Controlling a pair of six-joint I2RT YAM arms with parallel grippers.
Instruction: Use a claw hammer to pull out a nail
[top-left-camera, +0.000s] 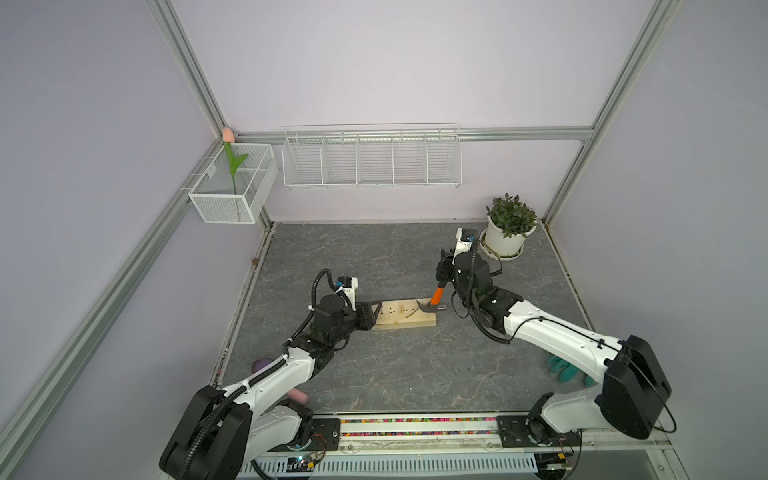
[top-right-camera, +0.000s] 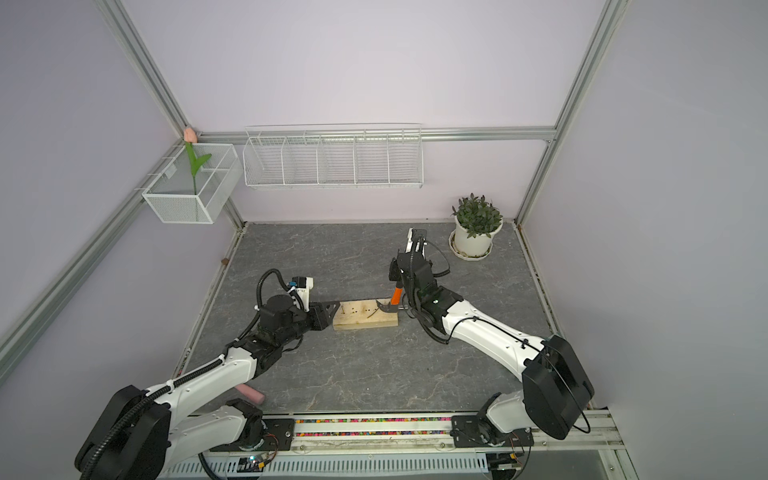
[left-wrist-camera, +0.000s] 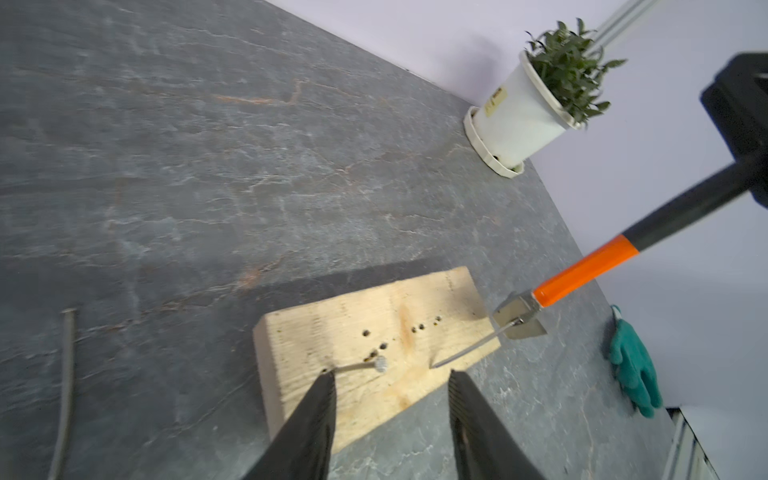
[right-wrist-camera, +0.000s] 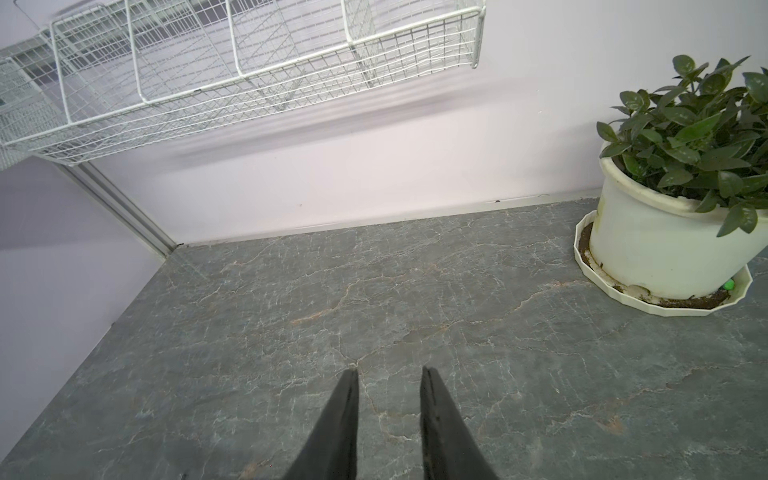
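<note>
A pale wooden block (left-wrist-camera: 304, 336) lies on the table with several holes and a nail (left-wrist-camera: 356, 366) near its left end. The orange-handled hammer (left-wrist-camera: 584, 269) stands tilted over the block's right end, its head (left-wrist-camera: 516, 312) beside a long bent nail (left-wrist-camera: 472, 347); whether they touch is unclear. My right gripper (top-left-camera: 444, 268) is shut on the upper handle. My left gripper stands open at the block's left end, nothing visible between its fingers.
A potted plant (top-left-camera: 505, 232) stands at the back right, wire baskets (top-left-camera: 372, 160) hang on the walls, and a green glove (left-wrist-camera: 632, 360) lies at the right. The back of the table is clear except for the potted plant at the right.
</note>
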